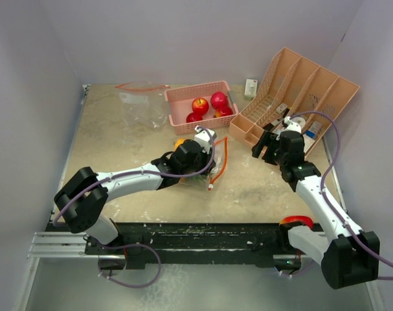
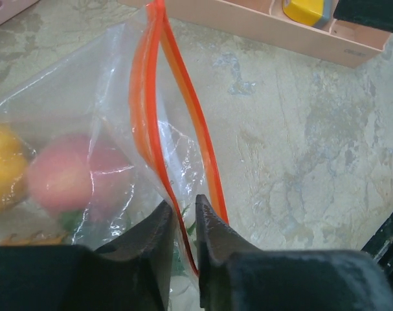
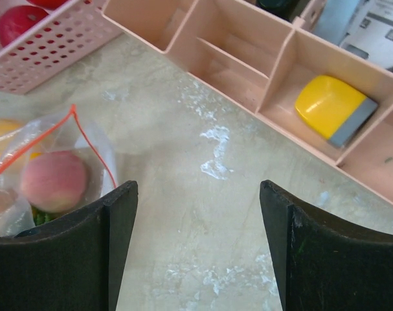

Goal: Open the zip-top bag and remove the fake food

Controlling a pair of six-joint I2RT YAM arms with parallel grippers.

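Note:
The clear zip top bag [image 2: 105, 97], with orange seal strips and fake food inside, lies on the table; a pink piece [image 2: 73, 172] and a yellow piece [image 2: 3, 165] show through it. My left gripper is at the seal, its fingers nearly together around the orange edge; how firmly they hold it is unclear. My right gripper stands open to the right of the bag, nothing between its fingers.
A pink basket [image 1: 183, 100] with red fruit sits behind. A plastic divided box [image 3: 240, 78] with a yellow item is at the right. An empty bag lies back left. Bare table lies between the grippers.

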